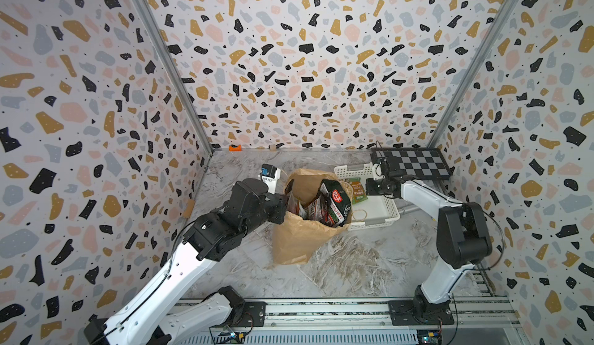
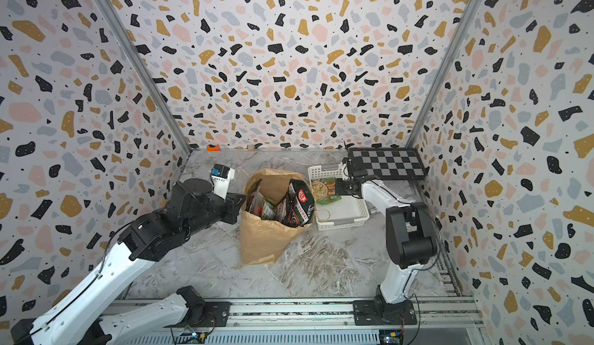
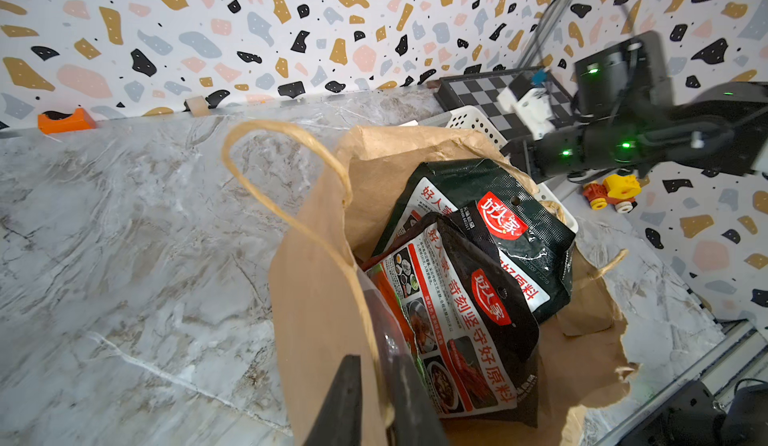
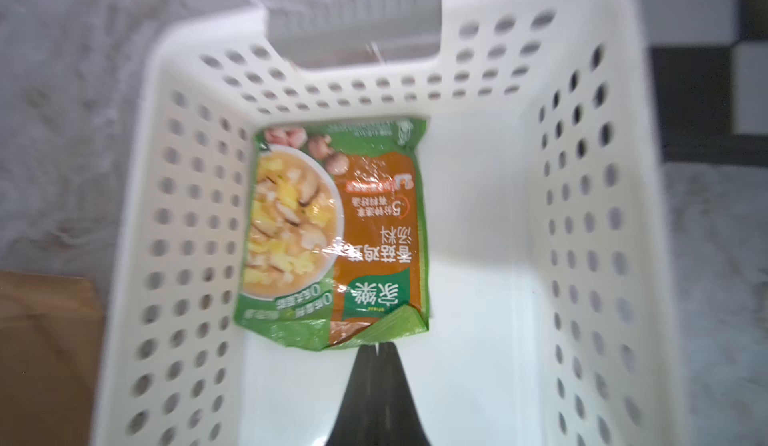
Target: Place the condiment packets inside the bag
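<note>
The green-orange condiment packet [image 4: 340, 234] lies flat on the white basket's floor in the right wrist view, along the left wall. My right gripper is shut above the basket with nothing between its fingers; its tips appear at the packet's near edge, the packet outside them. The brown paper bag [image 1: 303, 240] stands upright, its mouth wide, with black condiment packets [image 3: 456, 318] inside. At the bag's left rim my left gripper has its fingers slightly apart, the paper edge and twisted handle between them.
The white basket [image 2: 343, 223] sits immediately right of the bag, a checkered board [image 1: 411, 162] behind it. A yellow-red toy [image 3: 612, 192] is on the right side. The marble table [image 1: 371, 264] is bare in front.
</note>
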